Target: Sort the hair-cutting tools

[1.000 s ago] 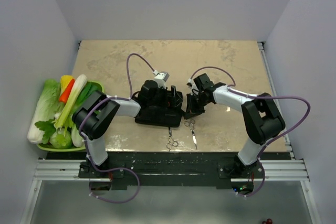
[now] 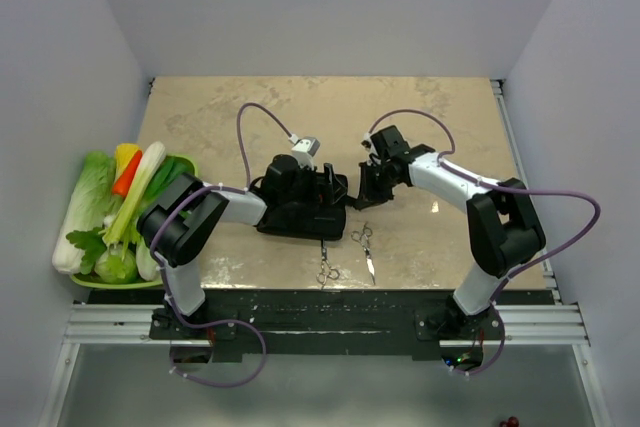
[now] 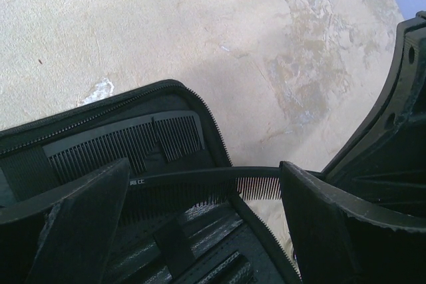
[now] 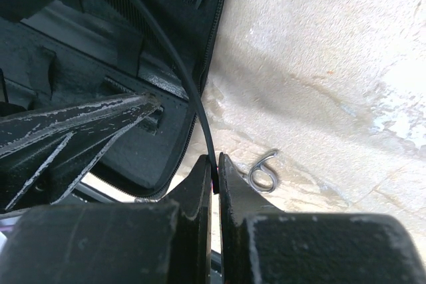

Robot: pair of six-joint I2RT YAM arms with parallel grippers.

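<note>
A black zip case (image 2: 290, 224) lies unfolded on the table, with one comb (image 3: 174, 135) in its upper pocket. Across the case runs a second black comb (image 3: 183, 179). My left gripper is open over it, a finger to either side and the comb in the gap. In the right wrist view the thin end of this comb (image 4: 212, 157) sits between the tips of my right gripper, which is shut on it beside the case's edge. Two pairs of scissors, one pair (image 2: 325, 271) and another pair (image 2: 367, 249), lie in front of the case.
A green basket (image 2: 125, 285) full of vegetables stands at the far left. The two grippers are close together over the case. Bare tabletop (image 2: 280, 97) stretches behind it and to the right.
The right gripper has moved slightly toward the back of the table and a little right, away from the scissors. The left arm has hardly moved.
</note>
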